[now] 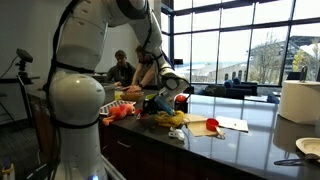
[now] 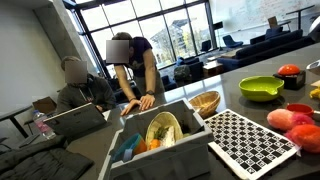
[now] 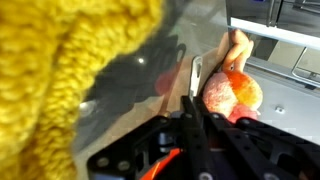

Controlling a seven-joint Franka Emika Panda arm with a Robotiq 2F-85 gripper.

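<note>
My gripper point(image 1: 157, 106) is low over the counter, beside a bunched yellow cloth point(image 1: 168, 118). In the wrist view, that fuzzy yellow cloth point(image 3: 60, 80) fills the left side, close to the lens. The dark fingers of my gripper point at the counter beside a pink and orange soft toy point(image 3: 232, 92). Their tips look close together, and whether a gap stays between them is unclear. No held object can be made out. Part of a red thing point(image 3: 163, 163) shows below the fingers.
A grey bin point(image 2: 158, 160), a flat black-and-white checkerboard point(image 2: 250, 143) and a green bowl point(image 2: 261, 89) stand on the counter. Two people are behind it. To the right, a red cup point(image 1: 212, 124) sits by a board; the counter beyond point(image 1: 255, 140) is mostly bare.
</note>
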